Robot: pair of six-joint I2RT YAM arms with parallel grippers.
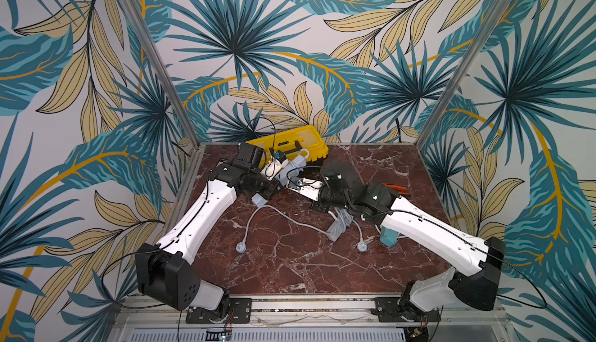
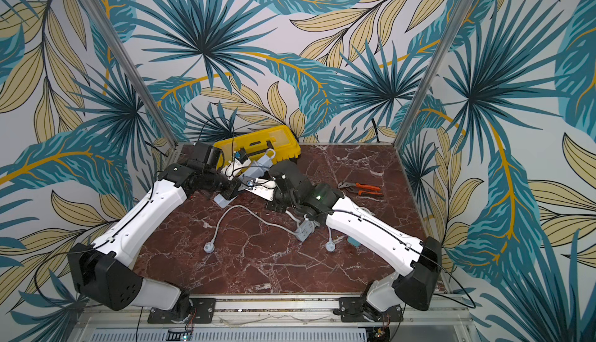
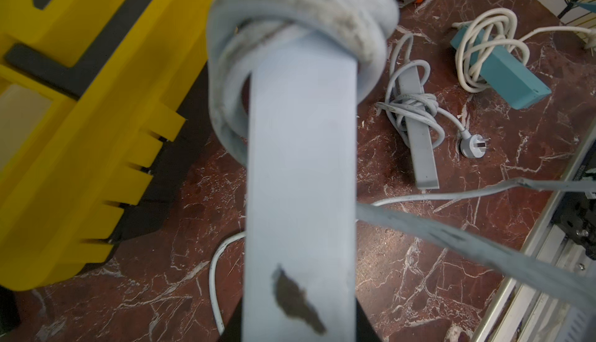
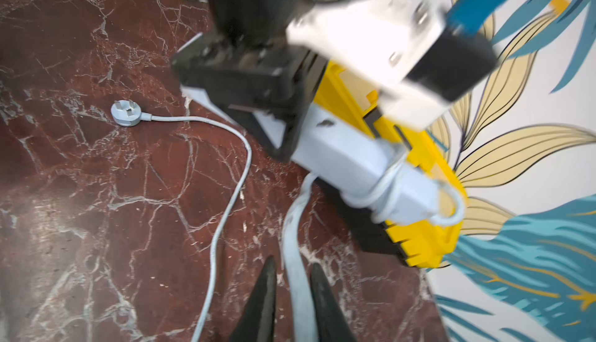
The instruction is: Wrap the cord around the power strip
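The light-grey power strip (image 3: 301,155) is raised in my left gripper (image 1: 268,188), which is shut on it. Loops of cord (image 3: 285,3) circle the strip near one end. From there the cord (image 4: 298,230) runs to my right gripper, which is shut on it a short way from the strip. A loose length of cord lies on the table, ending in a plug (image 4: 126,113).
A yellow toolbox (image 2: 279,143) is at the back. A grey strip with wound cord (image 3: 422,162), a teal wrapped block (image 3: 509,81) and orange pliers (image 2: 366,188) lie to the right. The table's front left is mostly clear.
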